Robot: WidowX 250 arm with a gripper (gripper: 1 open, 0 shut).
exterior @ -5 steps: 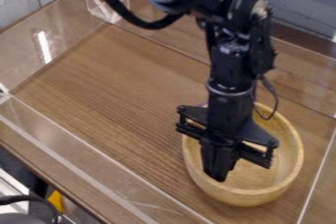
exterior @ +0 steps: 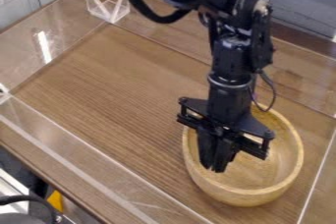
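Note:
The black gripper (exterior: 223, 140) of the arm hangs over a round light wooden bowl (exterior: 269, 182) at the lower right, its fingers reaching down at the bowl's left part. The gap between the fingertips is hard to make out, and I cannot tell whether anything is between them.
The wooden tabletop (exterior: 98, 100) is clear to the left of the bowl. A clear plastic piece (exterior: 108, 4) sits at the back left. Black cables (exterior: 20, 199) lie at the lower left edge, and a low wall runs along the back.
Over the last second the gripper has risen slightly and moved back from the bowl's front. The bowl has stayed about where it was.

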